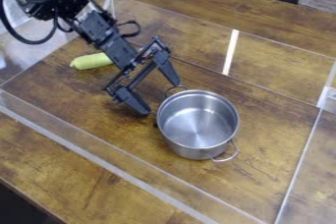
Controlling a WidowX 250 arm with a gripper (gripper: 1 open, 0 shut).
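Observation:
The black gripper (149, 88) hangs over the wooden table just left of a steel pot (197, 125), its two fingers spread open with nothing visible between them. The pot has wire handles and looks empty. A pale yellow-green elongated item (92, 61) lies behind the arm at the left, partly covered by it.
Clear transparent walls border the wooden table (269, 81) at the left, front and right. A white strip (231, 51) lies at the back right. The table is largely bare behind and right of the pot.

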